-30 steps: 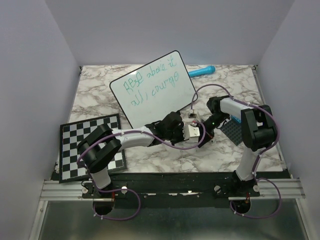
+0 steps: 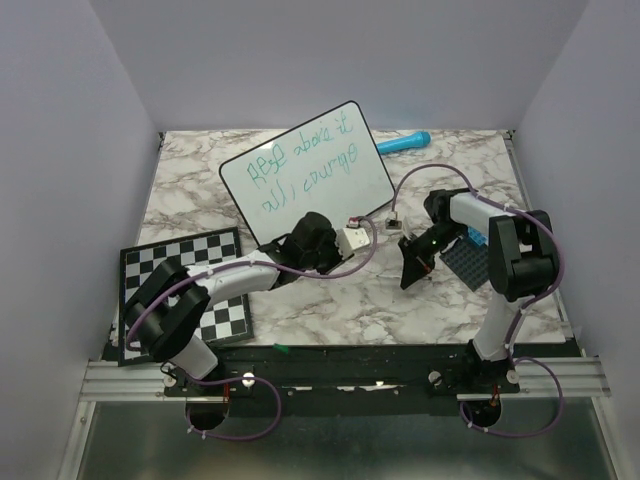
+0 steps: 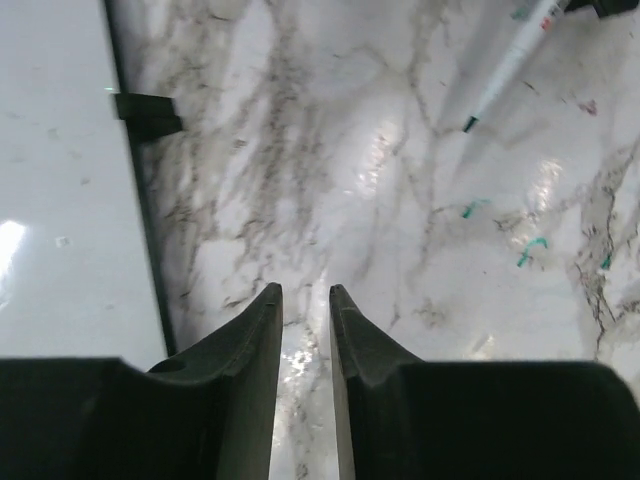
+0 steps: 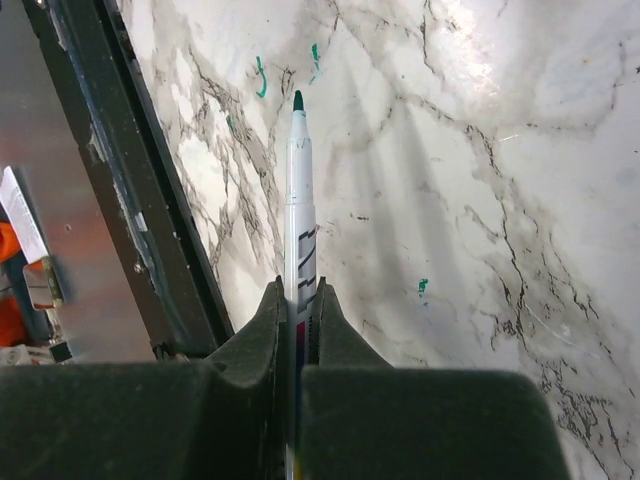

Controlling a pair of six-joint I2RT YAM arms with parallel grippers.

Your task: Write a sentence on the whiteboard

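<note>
The whiteboard lies tilted on the table in the top view, with two lines of green handwriting on it. My right gripper is shut on a white marker, whose bare green tip points away from the fingers. That marker also shows at the upper right of the left wrist view, off to the right of the whiteboard's edge. Beside the board, over bare marble, my left gripper has its fingers slightly apart and nothing between them. No cap shows on the marker's tip.
A checkerboard lies at the left, partly under my left arm. A blue cylinder rests behind the whiteboard, and a dark grid pad lies by the right arm. Small green marks dot the marble table.
My left gripper has drawn away leftward from the right one, toward the whiteboard's lower edge. The right arm has shifted slightly to the right. The writing looks the same.
</note>
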